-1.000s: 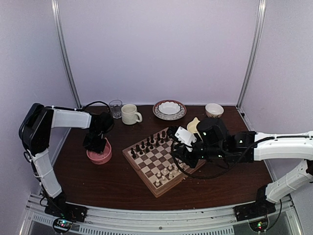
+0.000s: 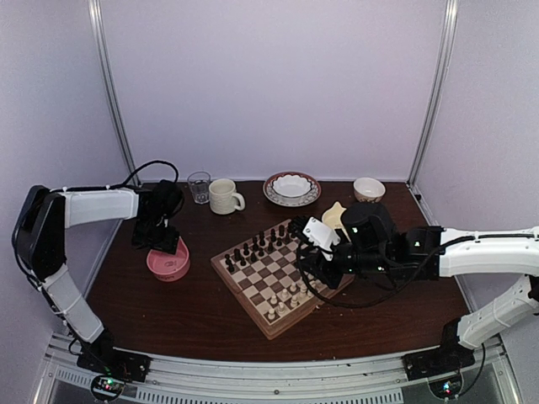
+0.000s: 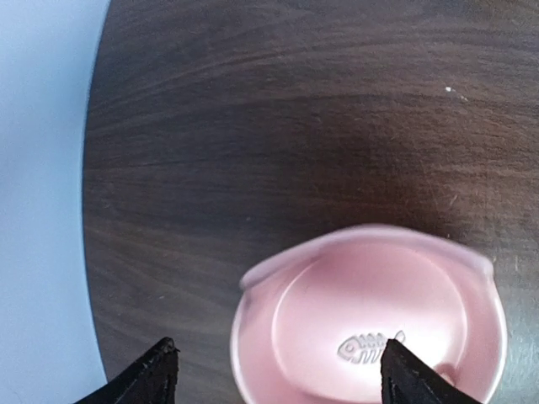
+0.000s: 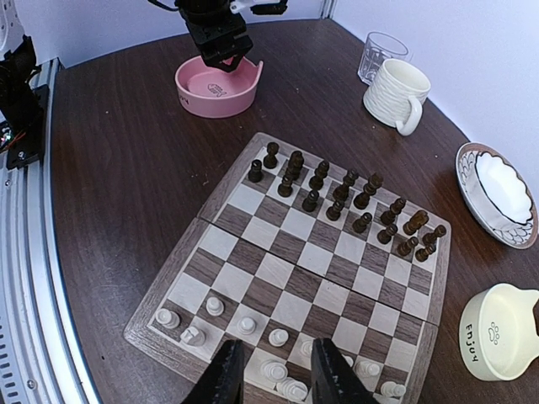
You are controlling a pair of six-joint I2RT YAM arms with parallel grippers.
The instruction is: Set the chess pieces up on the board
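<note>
The chessboard (image 2: 261, 290) carries dark pieces (image 4: 362, 220) along its back side and white pieces (image 4: 278, 337) along its front side. My left gripper is open over the pink bowl (image 3: 370, 303), which has a fish print. My right gripper hangs above the white pieces with its fingers part open; whether anything is between them is hard to tell, though none shows held.
A glass (image 2: 199, 189), mug (image 2: 223, 198), plates (image 2: 291, 200) and white bowl (image 2: 369, 189) line the back. A cream container (image 4: 488, 337) sits right of the board. The table's front left is clear.
My left arm has risen and shifted left and back over the pink bowl. The right arm looks unchanged in the top view.
</note>
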